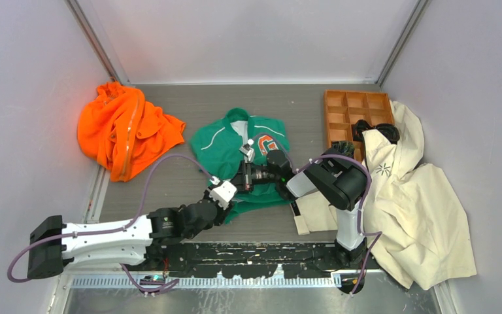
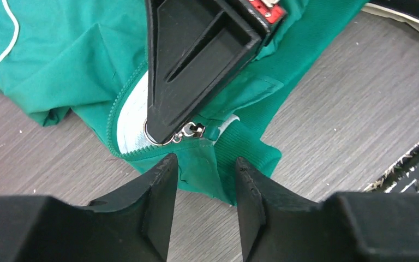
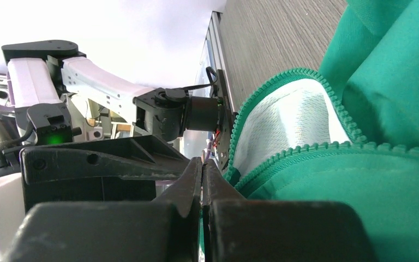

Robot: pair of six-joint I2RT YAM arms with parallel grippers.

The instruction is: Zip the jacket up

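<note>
The green jacket (image 1: 216,144) lies on the grey table with its front zip open, showing white lining (image 3: 281,123). In the left wrist view a zipper slider with a ring (image 2: 190,131) sits near the jacket's hem (image 2: 248,150), directly at the tip of the right gripper's dark finger. My right gripper is shut at the zip edge; what it grips is largely hidden. My left gripper is part open just below the slider and hem, with green fabric beyond its fingertips.
An orange garment (image 1: 124,131) lies at the left. A wooden divided tray (image 1: 346,104) with cables and a cream garment (image 1: 438,222) fill the right. Bare table shows behind and in front of the green jacket.
</note>
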